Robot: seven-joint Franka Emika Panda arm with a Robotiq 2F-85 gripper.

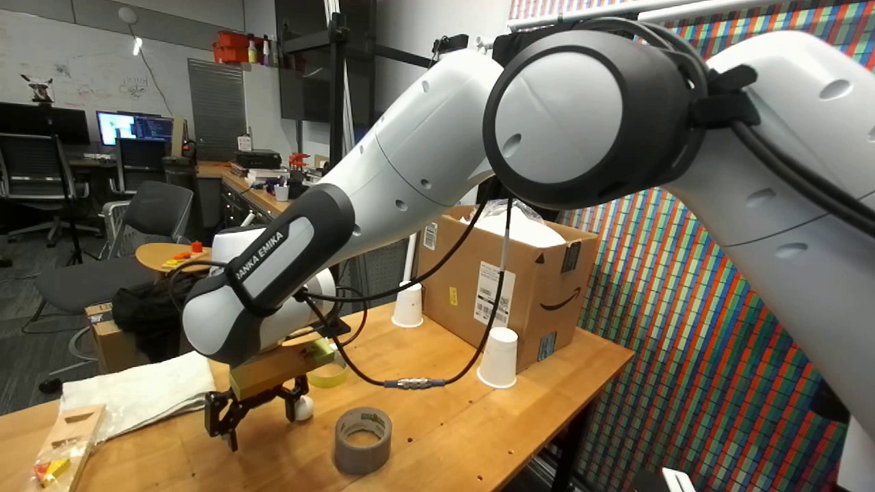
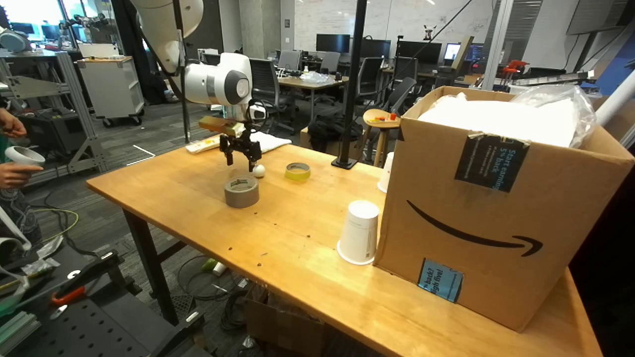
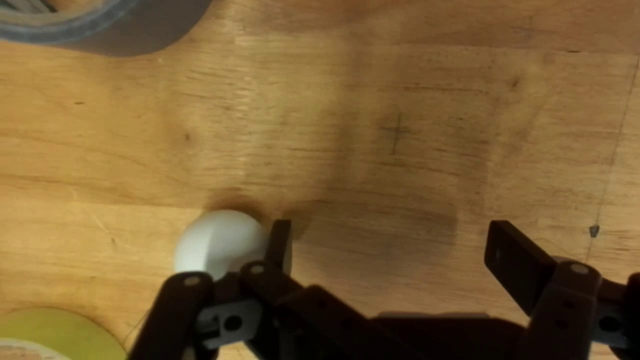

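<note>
My gripper is open, low above the wooden table, and bare tabletop shows between its fingers. A small white ball (image 3: 210, 243) lies outside the fingers, right against or just beside the left finger in the wrist view, which hides part of it. In exterior view 1 the same ball (image 1: 304, 409) shows at the right-hand finger of the gripper (image 1: 260, 417); whether they touch, I cannot tell. Toward the table's front stands a grey tape roll (image 1: 362, 442), and a yellow tape roll (image 2: 297, 172) lies behind the ball.
Two upside-down white cups, one near (image 1: 497, 358) and one farther back (image 1: 407, 306), stand by a large cardboard box (image 1: 525, 287). A white cloth (image 1: 139, 393) and a wooden tray (image 1: 76, 434) are at the left end. Bare table lies between the grey tape and the near cup.
</note>
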